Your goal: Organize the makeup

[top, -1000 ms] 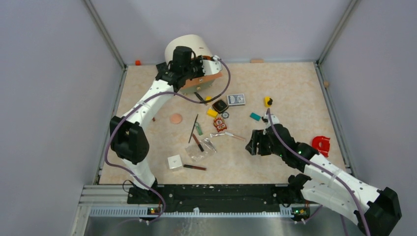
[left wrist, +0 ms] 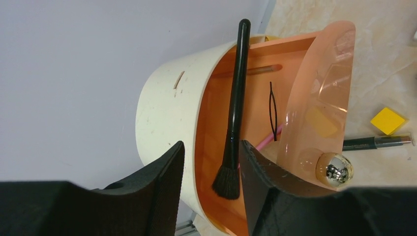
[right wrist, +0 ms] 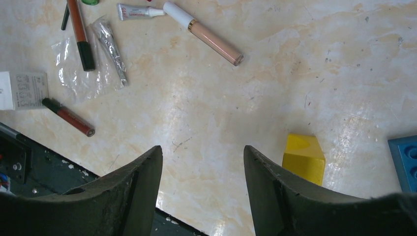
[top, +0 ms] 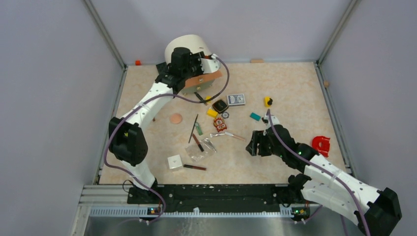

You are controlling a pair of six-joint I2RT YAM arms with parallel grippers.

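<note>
A cream makeup case (top: 181, 44) with an orange interior stands open at the back, under my left gripper. In the left wrist view a black brush (left wrist: 235, 98) lies in it, with other slim items. The left gripper's fingers are apart above the brush; whether they touch it is unclear. My right gripper is open low over the front right of the table, nothing between its fingers. Loose makeup lies mid-table: a concealer tube (right wrist: 216, 42), a dark lip gloss (right wrist: 69, 118), a pencil on a plastic bag (right wrist: 78, 83).
A white box (top: 174, 162) sits front left, a card box (top: 236, 99) behind the middle. Yellow blocks, a teal piece (top: 254, 116) and a red item (top: 320, 144) are scattered about. The front middle and back right are fairly clear.
The left arm has shifted very slightly at the case. The right arm and the things on the table look unchanged.
</note>
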